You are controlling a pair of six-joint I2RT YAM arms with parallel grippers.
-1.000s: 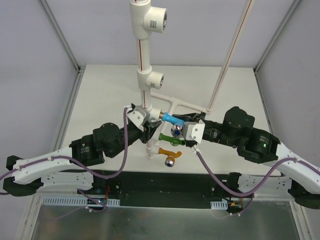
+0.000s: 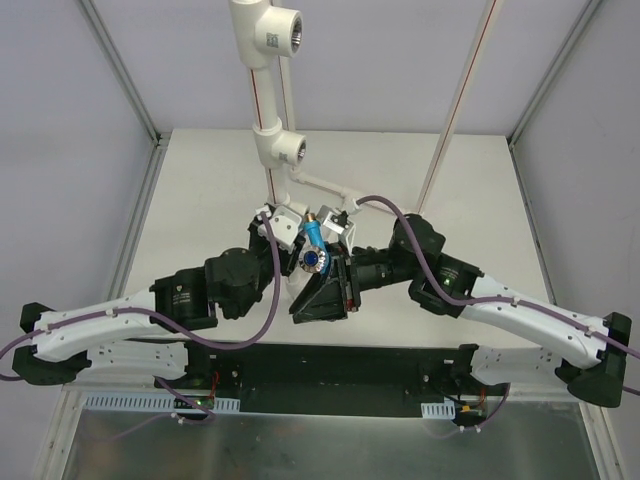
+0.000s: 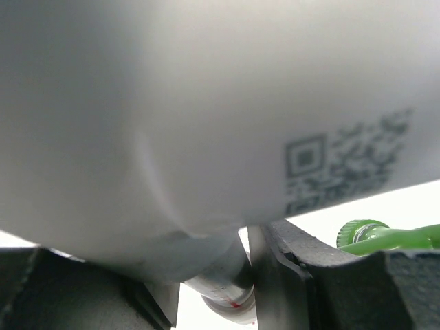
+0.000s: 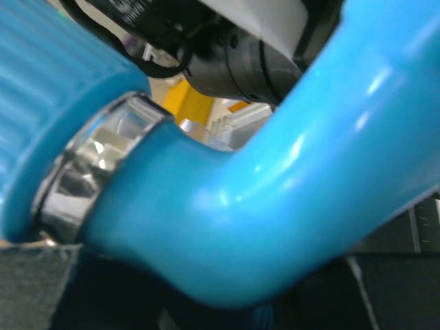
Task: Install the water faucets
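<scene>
The blue faucet (image 2: 316, 238) stands at the middle of the top view, its brass end (image 2: 310, 217) showing at the top, its chrome knob (image 2: 313, 261) facing up. In the right wrist view its curved blue body (image 4: 227, 227) lies across the space between my right gripper's (image 4: 199, 299) parted fingers. Whether they touch it is unclear. My left gripper is shut on the white pipe (image 3: 227, 271), below a large white fitting (image 3: 206, 124). A green faucet (image 3: 392, 237) appears at the right of the left wrist view; in the top view it is hidden behind the arms.
The tall white pipe (image 2: 264, 100) leans left, with side sockets (image 2: 289, 149) facing right. Another slanting pipe (image 2: 460, 105) stands at the right. Crowded wrists fill the centre. White board (image 2: 200, 190) lies clear on both sides.
The tall pipe's top has shifted left. My right gripper has moved left and turned round the blue faucet, which has swung steeper. The green and orange faucets are now covered in the top view.
</scene>
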